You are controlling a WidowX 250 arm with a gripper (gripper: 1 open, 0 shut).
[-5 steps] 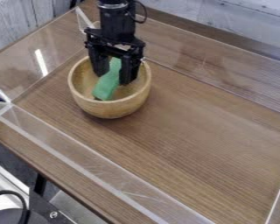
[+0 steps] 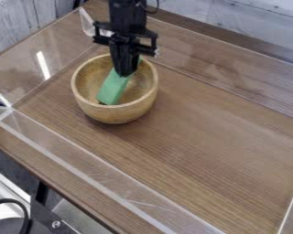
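A tan bowl (image 2: 122,113) stands on the wooden table at upper left, with a green elongated object (image 2: 113,90) lying inside it. My dark gripper (image 2: 124,64) hangs over the back of the bowl, just at the upper end of the green object. It is shut; whether it touches the object I cannot tell.
The wooden table (image 2: 211,155) is clear to the right and in front. The edges of a clear plastic sheet run along the left side, and a black cable lies at the lower left corner.
My gripper has risen from down in the bowl toward its back, uncovering more of the green object, which stays in the bowl.
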